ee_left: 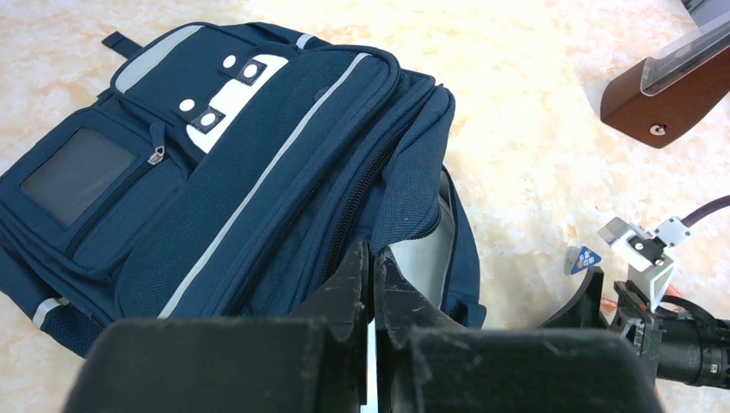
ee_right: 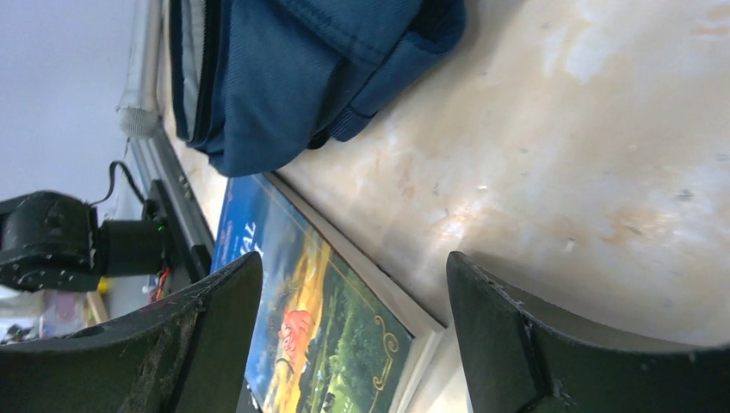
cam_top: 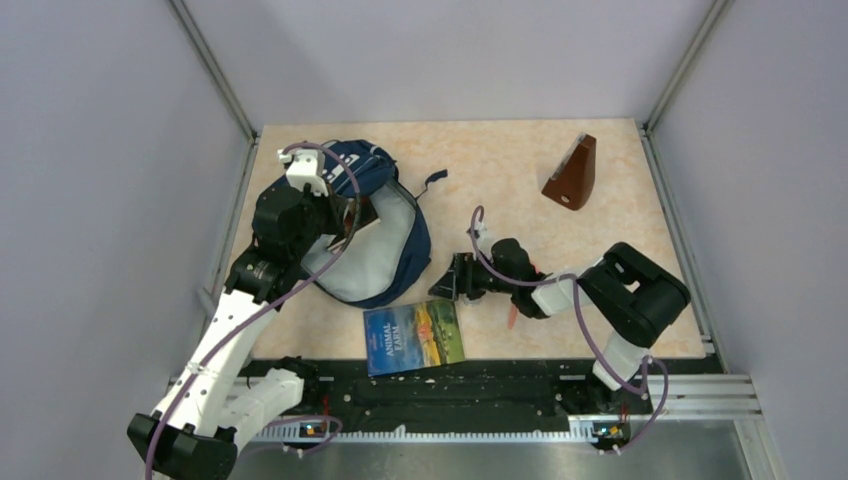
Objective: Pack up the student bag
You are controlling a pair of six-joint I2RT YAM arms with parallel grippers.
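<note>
The navy student bag [ee_left: 232,198] lies at the left of the table, its grey interior [cam_top: 385,255] exposed with a dark book [cam_top: 365,210] inside. My left gripper is shut at the bag's zipped upper edge, perhaps pinching fabric there; I cannot tell. The blue Animal Farm book [cam_top: 410,338] lies at the front edge below the bag. My right gripper is open just above the book's right end, with nothing between its fingers.
A brown holder [cam_top: 570,175] stands at the back right. A red stick [cam_top: 512,315] lies beside the right arm. The table's middle back is clear.
</note>
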